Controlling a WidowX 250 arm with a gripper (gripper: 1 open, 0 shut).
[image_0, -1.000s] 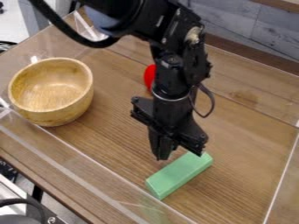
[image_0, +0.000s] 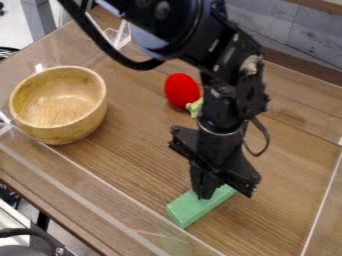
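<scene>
My gripper (image_0: 205, 180) points down over a mint-green flat bar (image_0: 197, 208), which lies diagonally on the wooden table (image_0: 114, 185) at the lower middle. The fingertips are at the bar's upper right part, covering some of it. The gripper looks shut, with nothing visible between its fingers; whether it touches the bar is unclear.
A wooden bowl (image_0: 56, 106) sits at the left. A red round object (image_0: 183, 88) and a small yellow-green item (image_0: 194, 108) lie behind the arm. The right side of the table is clear.
The gripper has moved right and down over the green bar, which now is partly hidden under it.
</scene>
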